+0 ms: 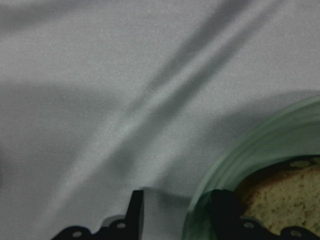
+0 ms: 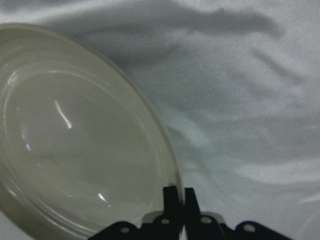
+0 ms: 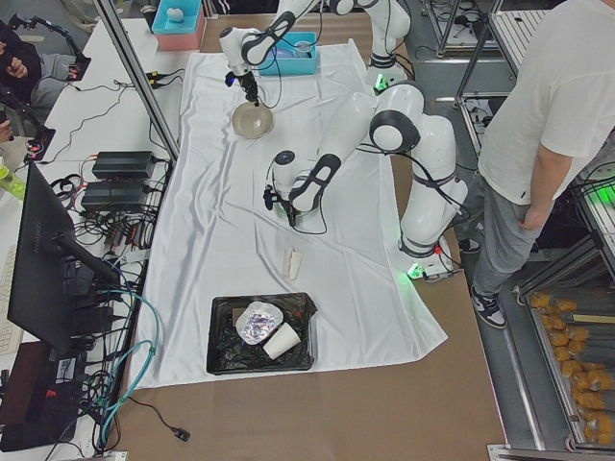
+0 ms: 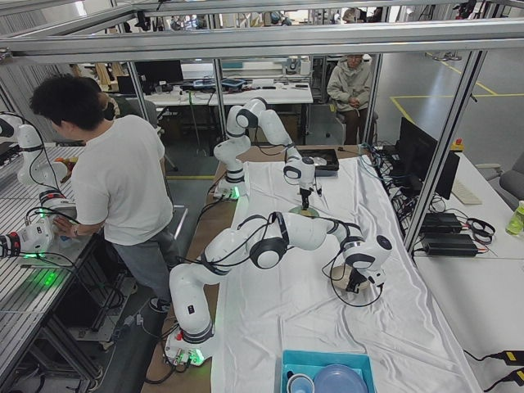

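A beige plate (image 3: pixel 248 122) (image 2: pixel 75 130) lies on the white cloth (image 3: pixel 288 250). My right gripper is at its rim, fingers close together with the rim at them; whether they grip it is unclear. In the left wrist view a green dish (image 1: pixel 280 130) holding a slice of bread (image 1: pixel 280 200) lies under my left gripper, which is open, one finger over the dish's rim and the other outside it.
A black tray (image 3: pixel 226 351) with a foil container (image 3: pixel 258 320) and a white cylinder (image 3: pixel 282 342) sits at one end; a blue bin (image 4: pixel 291 364) with dishes at the other. A pale object (image 3: pixel 292 264) lies on the cloth. A person (image 4: pixel 115 180) stands beside the table.
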